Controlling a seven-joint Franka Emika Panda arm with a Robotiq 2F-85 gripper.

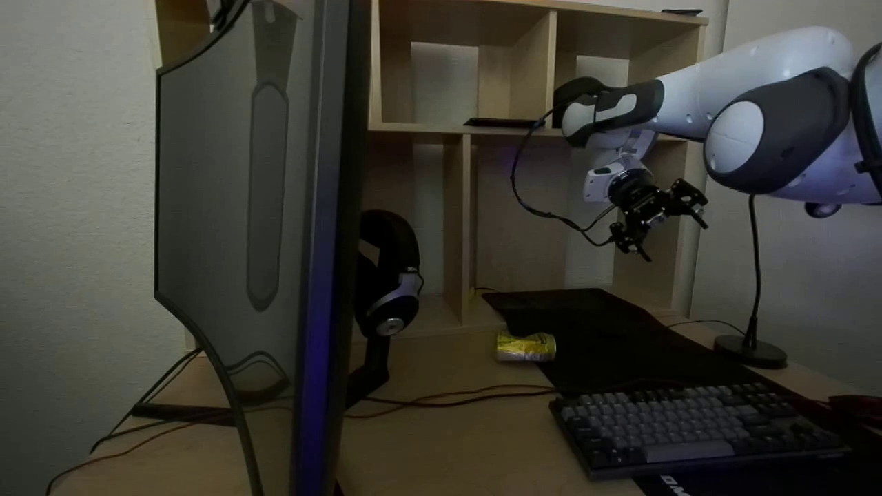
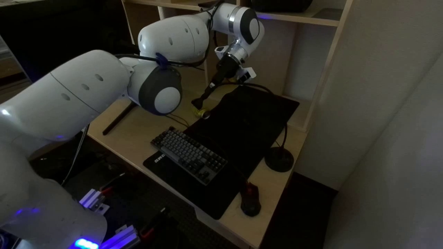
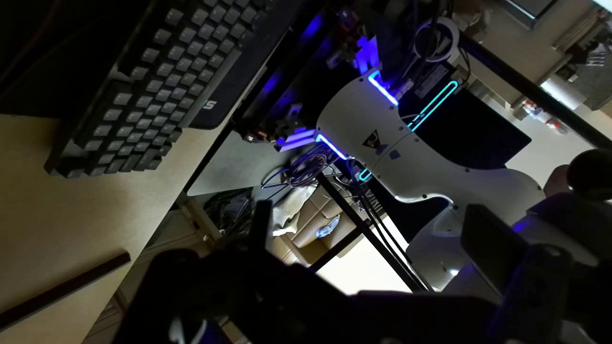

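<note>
My gripper (image 1: 671, 240) hangs in the air in front of the shelf, its fingers open and nothing between the fingers. Below it and to its left in exterior view 1, a yellow can (image 1: 526, 346) lies on its side at the edge of the black desk mat (image 1: 595, 331). Exterior view 2 shows only part of the can (image 2: 203, 113), just below the gripper in the picture. Dark fingers (image 3: 262, 224) stand wide apart in the wrist view, which looks back toward the arm's base; the can is out of sight there.
On the mat's front part lies a keyboard (image 1: 694, 421), with a mouse (image 2: 250, 200) to its right. A monitor (image 1: 331, 248) and headphones (image 1: 388, 281) stand to the left. A round black stand (image 1: 750, 351) is at the right. Cables (image 1: 463, 398) cross the desk.
</note>
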